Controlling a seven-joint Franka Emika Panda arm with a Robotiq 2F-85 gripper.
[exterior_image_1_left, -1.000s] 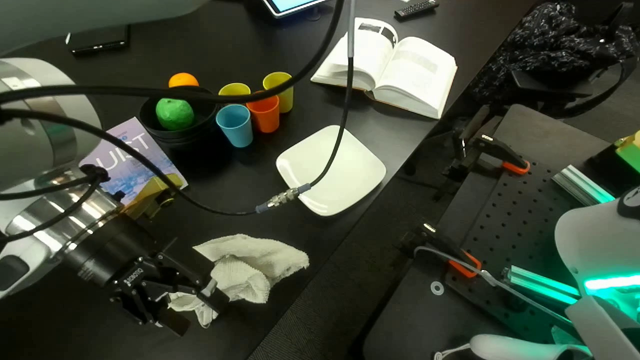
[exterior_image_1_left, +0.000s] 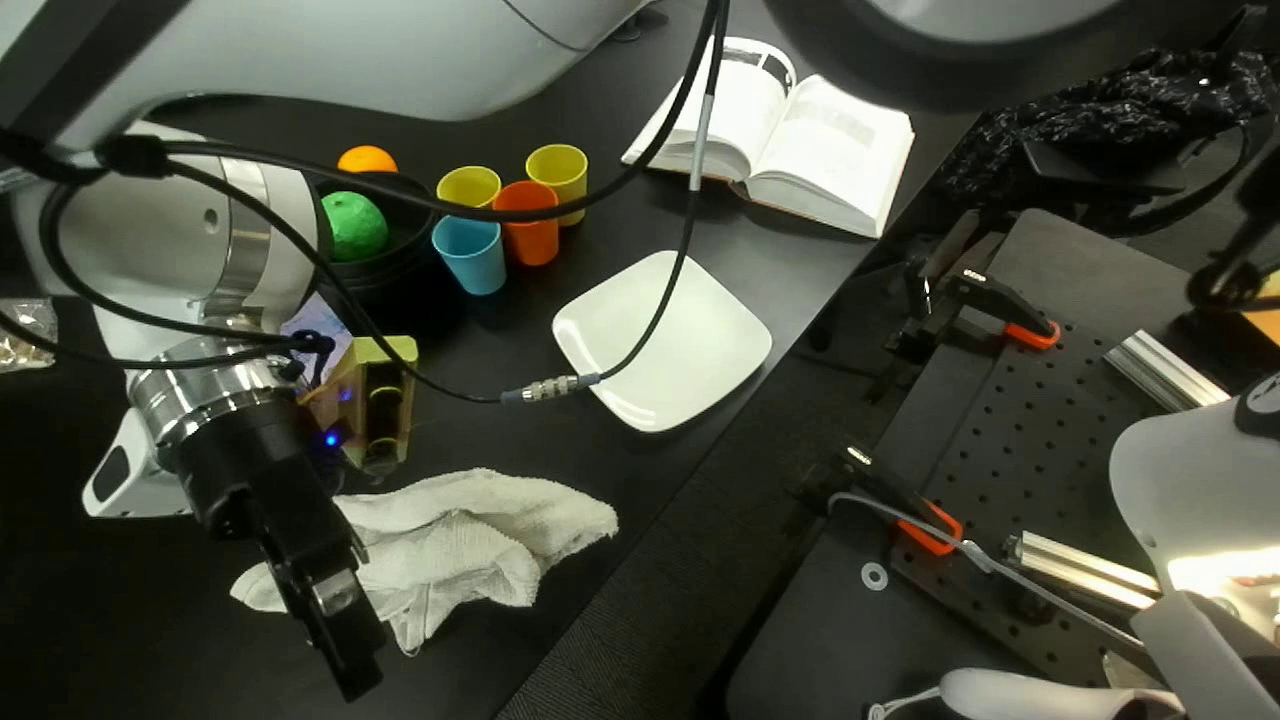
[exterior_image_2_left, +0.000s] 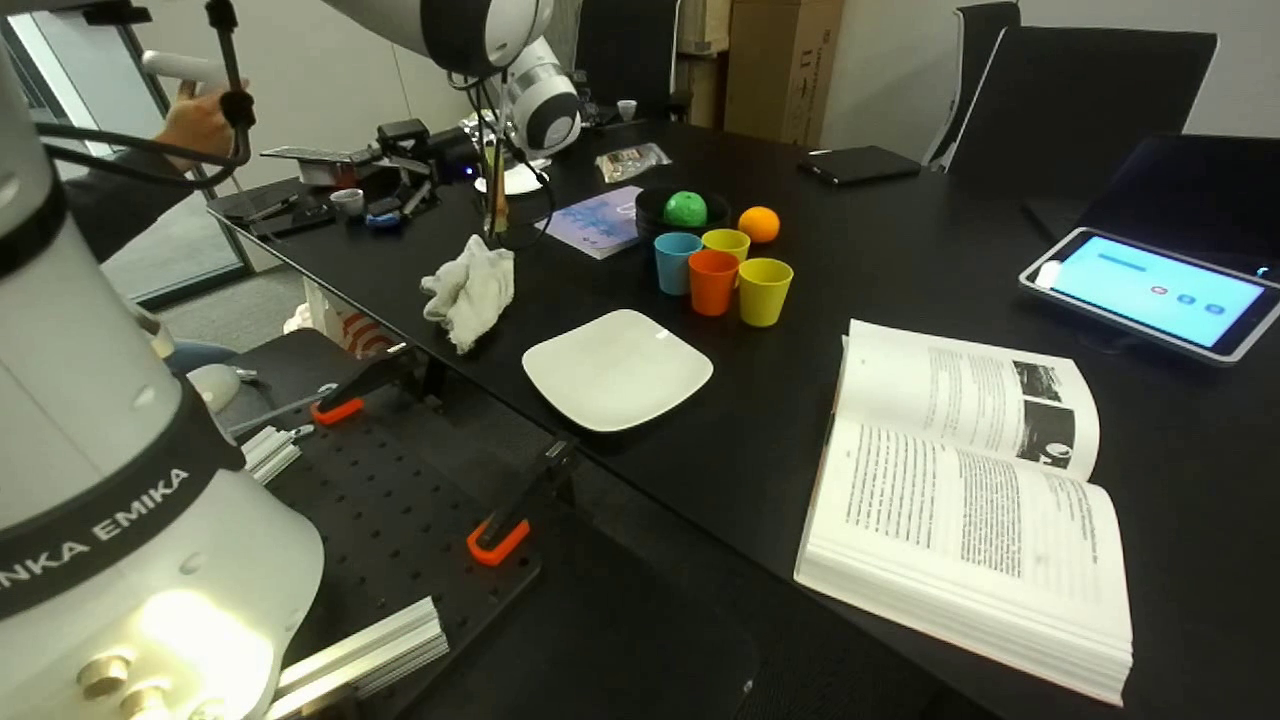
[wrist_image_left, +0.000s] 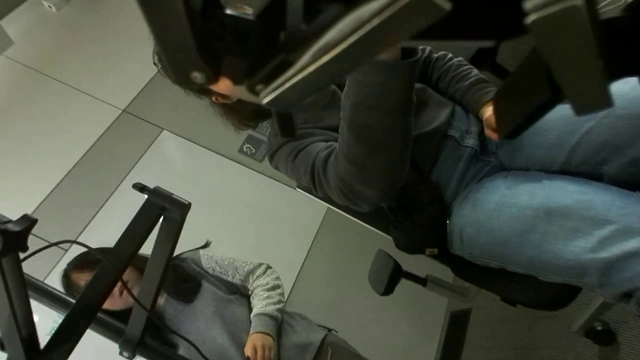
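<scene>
My gripper (exterior_image_1_left: 348, 654) is at the lower left of exterior view 1, seen nearly side-on, in front of a crumpled white cloth (exterior_image_1_left: 474, 546). In the wrist view its two dark fingers (wrist_image_left: 540, 84) stand well apart, with no object held between them. That view looks out on people and a wall, not on the tabletop. The cloth lies on the black table beside a square white plate (exterior_image_1_left: 666, 342), which is empty. In exterior view 2 the fingers are too small and dark to make out.
Cups, including a blue cup (exterior_image_2_left: 674, 264) and an orange cup (exterior_image_2_left: 713, 283), stand behind the plate. A black bowl (exterior_image_2_left: 654, 214) holds a green fruit; an orange (exterior_image_2_left: 758, 224) is beside it. An open book (exterior_image_2_left: 972, 480) lies near the edge. People (wrist_image_left: 360, 132) sit close by.
The gripper has turned to a more side-on pose and shifted slightly downward in exterior view 1. The upper arm now covers the tablet. The base light went from green to white. The cloth has stayed put.
</scene>
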